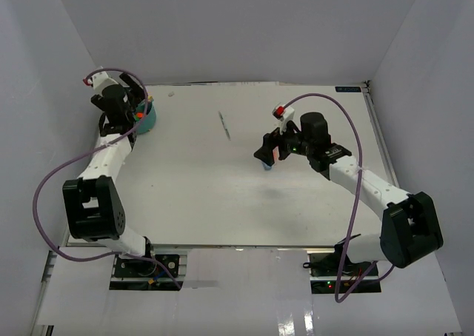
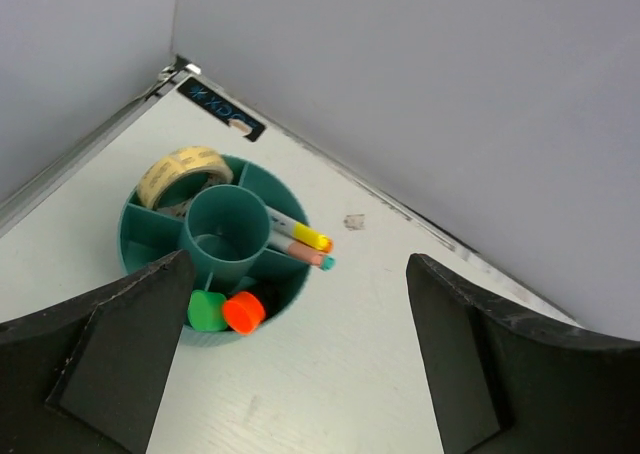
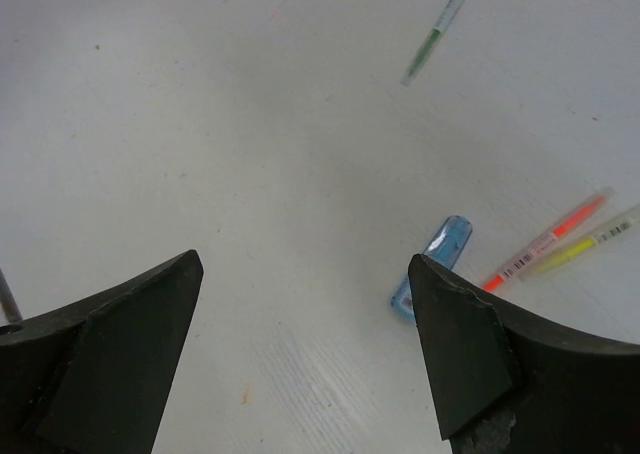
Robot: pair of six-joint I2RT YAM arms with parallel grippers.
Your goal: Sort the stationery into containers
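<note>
A teal compartment organizer (image 2: 132, 236) at the back left holds tape rolls (image 2: 170, 174), markers (image 2: 300, 228) and green and orange pieces (image 2: 243, 312). My left gripper hangs open above it, empty. On the table under my open, empty right gripper lie a blue oblong item (image 3: 440, 244), an orange pen (image 3: 560, 229) and a yellow pen (image 3: 590, 242). A green pen (image 3: 438, 29) lies apart toward the middle, also visible in the top view.
Grey walls border the white table (image 1: 200, 188) at back and sides. A dark label (image 1: 347, 89) is at the back right. The front and middle of the table are largely clear.
</note>
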